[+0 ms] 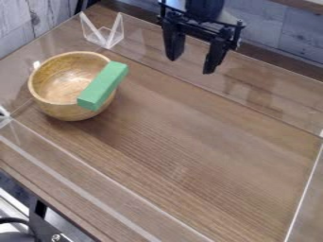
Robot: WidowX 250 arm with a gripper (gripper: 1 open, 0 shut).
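A wooden bowl point(60, 92) sits on the left of the wooden table. A green bar-shaped block point(102, 83) lies tilted over its right side. The black robot gripper point(197, 43) hangs at the top centre, above the back of the table and away from the bowl. Its fingers point down; whether they are open or shut is hard to tell, and no held thing is visible.
A clear plastic V-shaped object point(98, 30) stands at the back left. The middle, front and right of the table point(202, 161) are bare. A plank backdrop runs along the back.
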